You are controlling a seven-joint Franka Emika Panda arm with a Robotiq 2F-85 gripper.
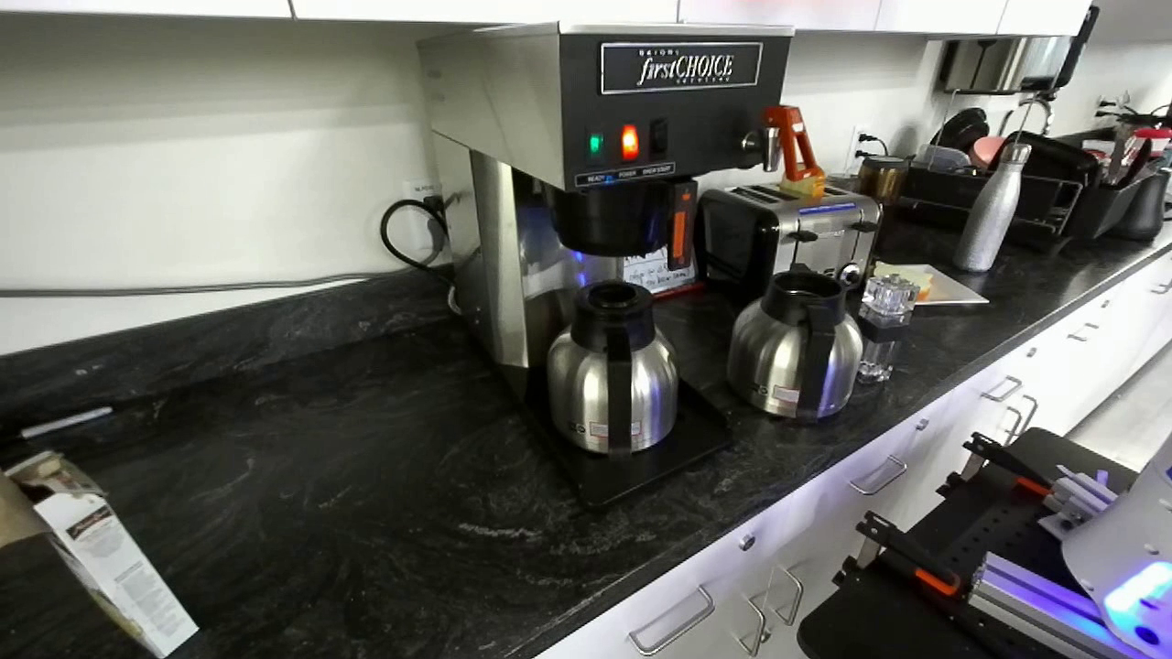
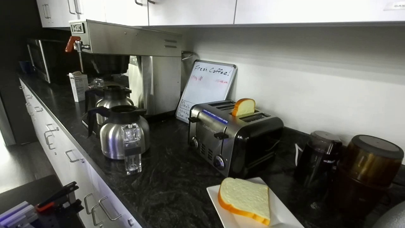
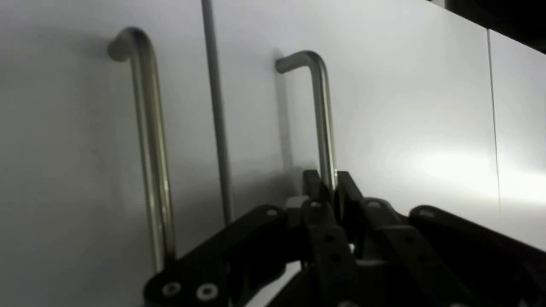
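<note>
In the wrist view, my gripper is shut on a metal bar handle [image 3: 323, 115] of a white cabinet door [image 3: 399, 97]. One dark fingertip stands on each side of the bar, low on the part that shows. The handle's lower end is hidden behind the gripper. To the left, across a narrow dark seam, a second bar handle [image 3: 148, 133] is mounted on the neighbouring door [image 3: 61, 153]. That door and the held one look shut, with their faces about level. Neither exterior view shows the gripper.
On the dark counter [image 1: 330, 516] stand a coffee maker [image 1: 494, 99], two steel carafes, one carafe [image 1: 797, 351] near the edge, and a toaster [image 2: 235, 133]. A plate [image 2: 283, 212] holds bread. White upper cabinets [image 2: 190, 11] hang above; drawers and doors line the counter front.
</note>
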